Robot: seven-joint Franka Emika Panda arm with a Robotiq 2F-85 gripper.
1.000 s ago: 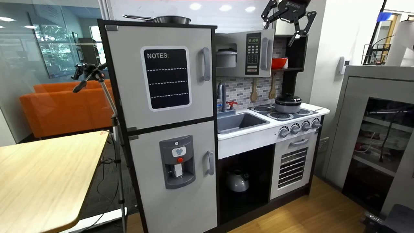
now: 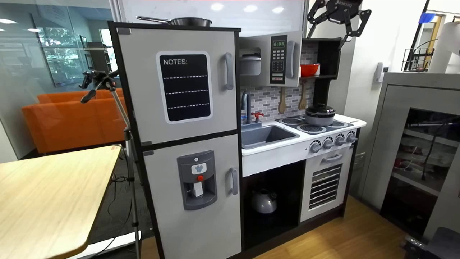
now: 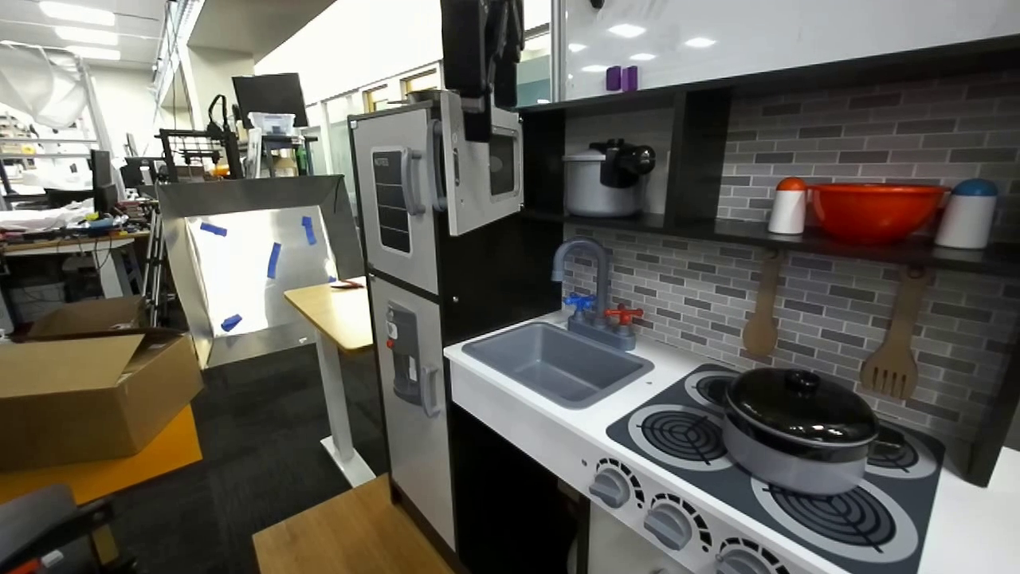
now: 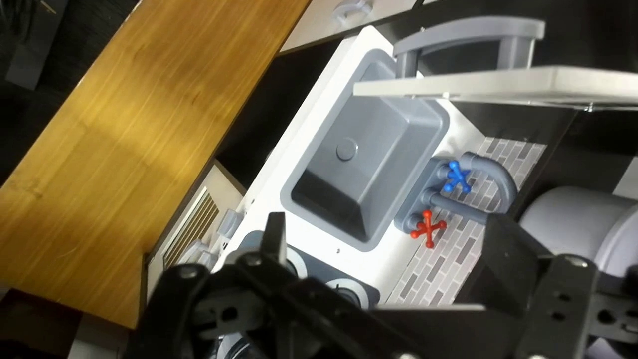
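The toy microwave's door [image 2: 284, 60] stands swung out, its grey handle [image 2: 291, 58] at the free edge. Through the door's window, a grey pot [image 2: 251, 65] shows inside the compartment; in the second exterior view the pot [image 3: 604, 183] sits there uncovered by the door. My gripper [image 2: 326, 39] is open above and to the right of the door, fingers spread and nothing between them. In the wrist view the gripper looks down past the sink, with the door [image 4: 496, 85] seen edge-on beyond the fingers. The second exterior view shows the gripper only as a dark side-on shape.
Below are the sink [image 3: 564, 363], its faucet [image 3: 600, 273] and a lidded pot [image 3: 801, 430] on the stove. A red bowl [image 3: 875, 210] stands between two shakers on the shelf. The fridge [image 2: 181, 86] flanks the microwave, with a pan [image 2: 191, 21] on top.
My gripper has moved right in the first exterior view. The microwave door has shifted a little, swinging slightly further out. The other objects there look the same.
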